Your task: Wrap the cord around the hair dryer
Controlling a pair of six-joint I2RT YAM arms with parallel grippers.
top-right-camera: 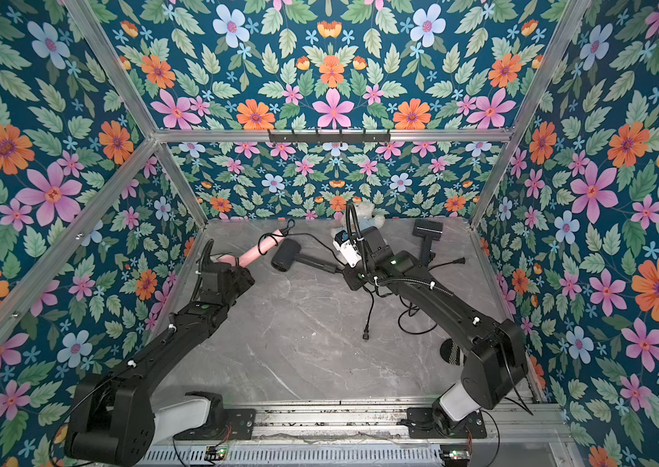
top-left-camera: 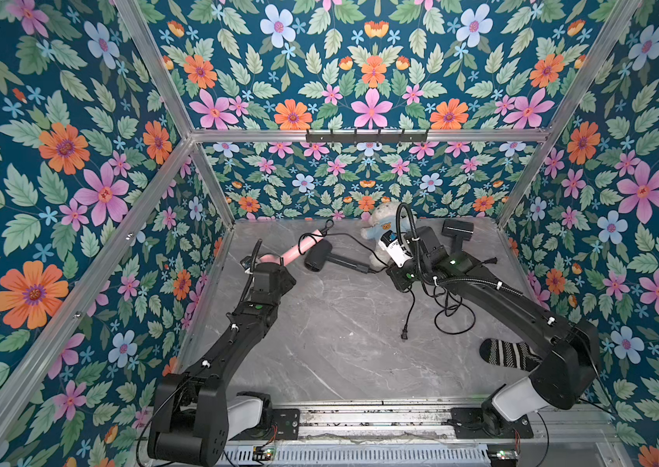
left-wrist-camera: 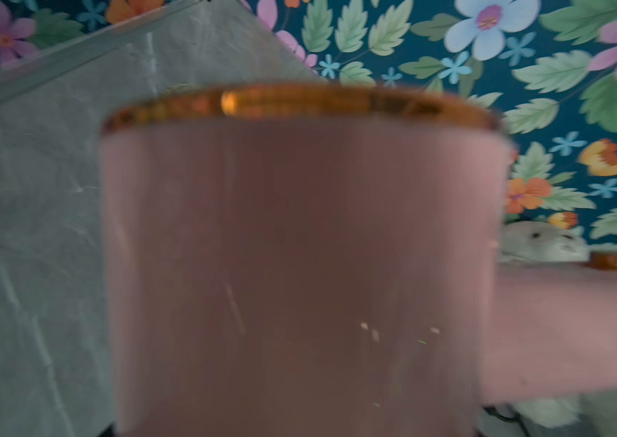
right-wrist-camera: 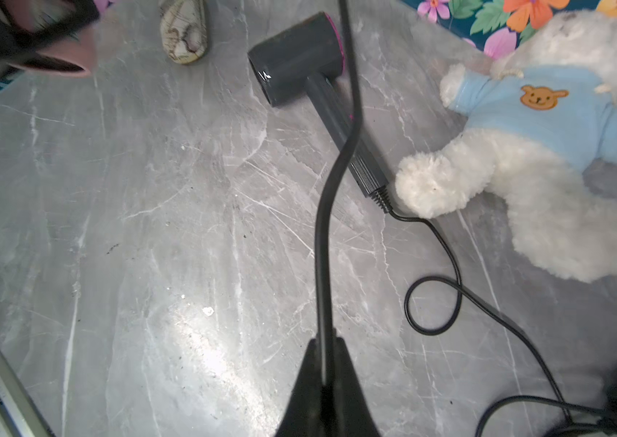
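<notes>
The pink hair dryer [top-left-camera: 302,247] is at the left of the table, its handle pointing back and right; my left gripper [top-left-camera: 269,263] is at its head, seemingly shut on it. That head fills much of the left wrist view, hiding the fingers. Black cord [top-right-camera: 318,235] loops around the handle near its end, then runs right to my right gripper, which is shut on it. In the right wrist view the held cord [right-wrist-camera: 325,247] rises from between the fingertips. The right gripper is over the table's back middle, near the black dryer's handle.
A black hair dryer [right-wrist-camera: 295,59] lies under the stretched cord. The white teddy bear [right-wrist-camera: 541,131] sits at the back, another black device [top-left-camera: 458,228] at back right. Loose cord [top-left-camera: 454,319] and a striped sock [top-left-camera: 507,353] lie to the right. The table's front middle is clear.
</notes>
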